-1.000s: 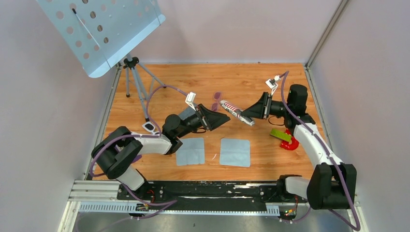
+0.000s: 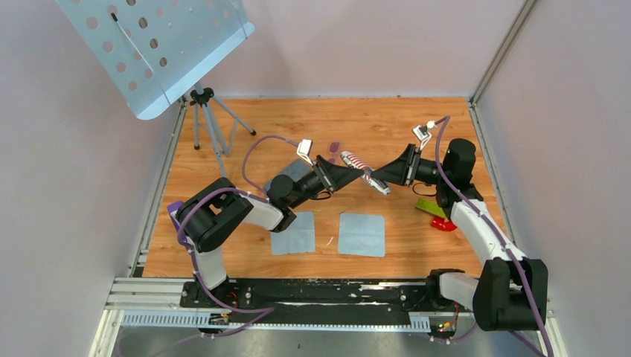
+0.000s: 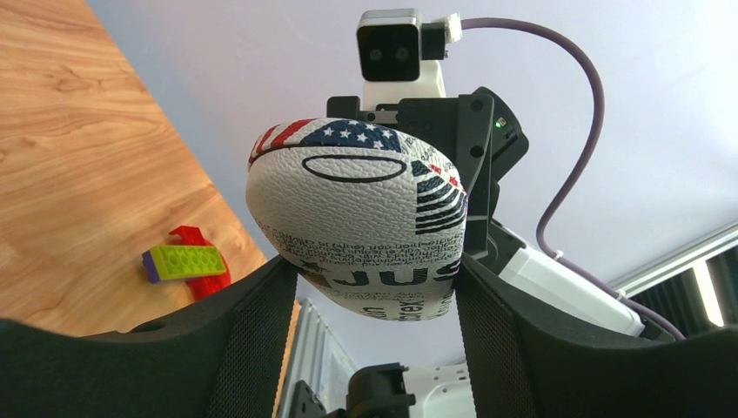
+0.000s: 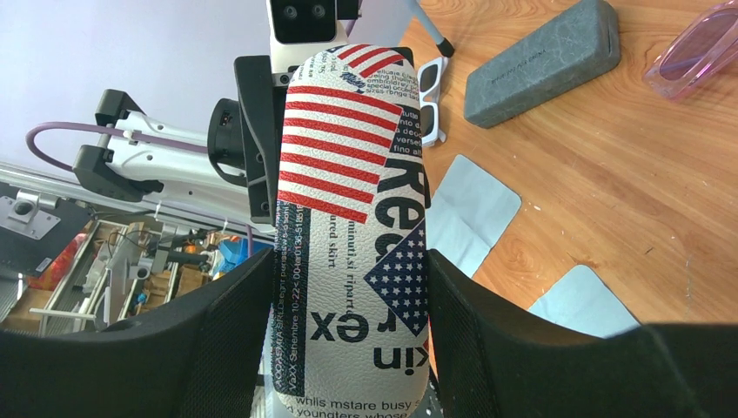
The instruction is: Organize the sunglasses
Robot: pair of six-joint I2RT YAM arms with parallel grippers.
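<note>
A glasses case with flag and letter print [image 2: 379, 184] is held above the table, with my right gripper shut on it. From the other side my left gripper reaches the same case, its fingers at either side of it; whether they press on it cannot be told. Pink sunglasses [image 2: 335, 147] lie on the table behind the case. White sunglasses [image 4: 428, 104] show at the left of the table in the right wrist view. A grey case [image 4: 541, 65] rests between these two pairs.
Two light blue cloths [image 2: 362, 235] lie flat near the front. A yellow-green studded toy brick [image 2: 431, 207] and a red item [image 2: 444, 224] sit by the right arm. A tripod [image 2: 210, 123] stands at the back left. The table's back right is clear.
My left gripper has moved right and slightly up in the top view, to the printed case. The left arm's elbow has swung right. The right gripper and case have hardly moved.
</note>
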